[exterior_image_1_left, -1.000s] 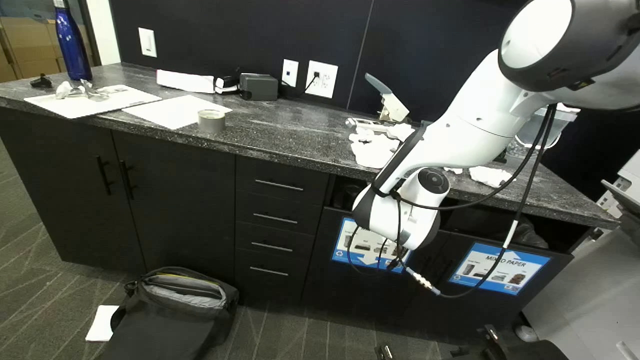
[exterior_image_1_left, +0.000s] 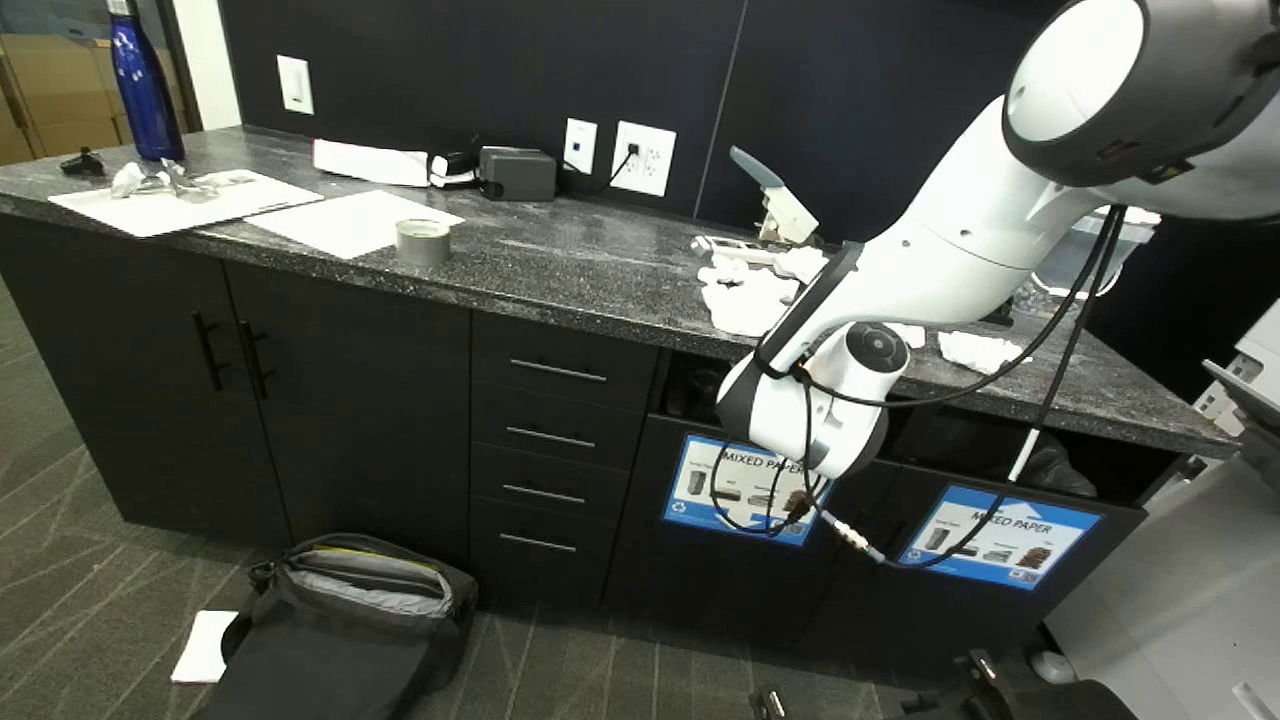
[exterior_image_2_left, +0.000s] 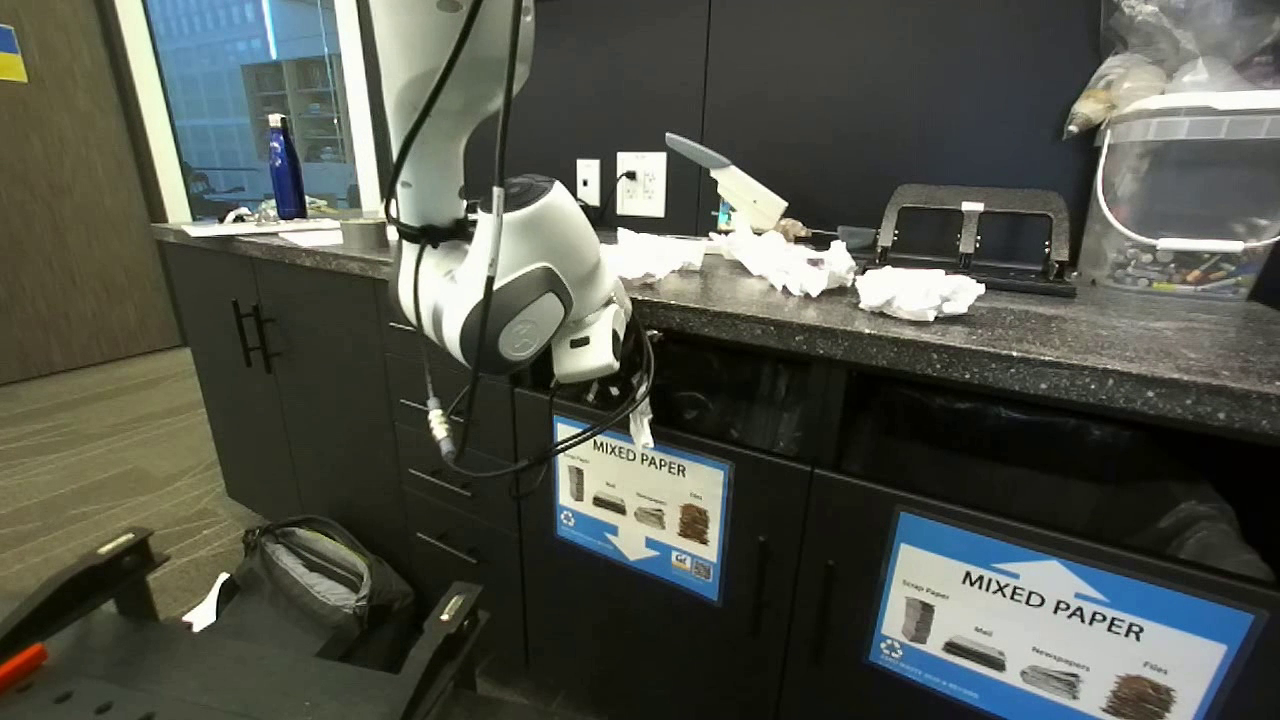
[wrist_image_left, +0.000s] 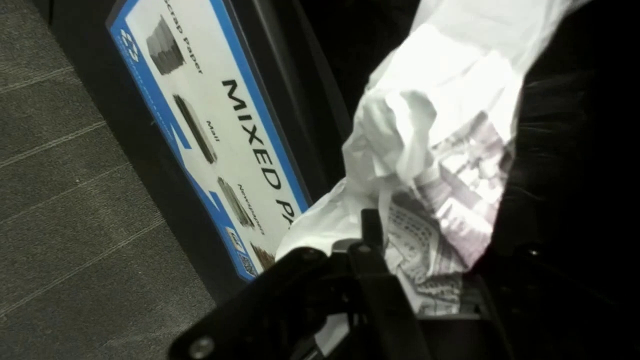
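Observation:
A crumpled white paper (wrist_image_left: 444, 78) with a printed patch fills much of the wrist view. My gripper is shut on it, one dark fingertip showing against the paper and the other hard to make out. In exterior view 2 a bit of that paper (exterior_image_2_left: 642, 424) hangs below the hand, at the opening above the left "MIXED PAPER" sign (exterior_image_2_left: 576, 480). The arm hides the fingers in exterior view 1. Behind the paper, the dark bin opening (exterior_image_2_left: 732, 390) shows little of its inside.
More crumpled papers (exterior_image_2_left: 918, 293) lie on the counter (exterior_image_2_left: 1020, 330), near a knife (exterior_image_2_left: 744, 192) and a black hole punch (exterior_image_2_left: 972, 228). A clear bucket (exterior_image_2_left: 1182, 204) stands at the right. The counter's front edge juts over the openings, and cables loop below the wrist.
In exterior view 1 the wrist has risen a little and shifted slightly right, and its cable loop has swung with it. The counter objects have stayed put.

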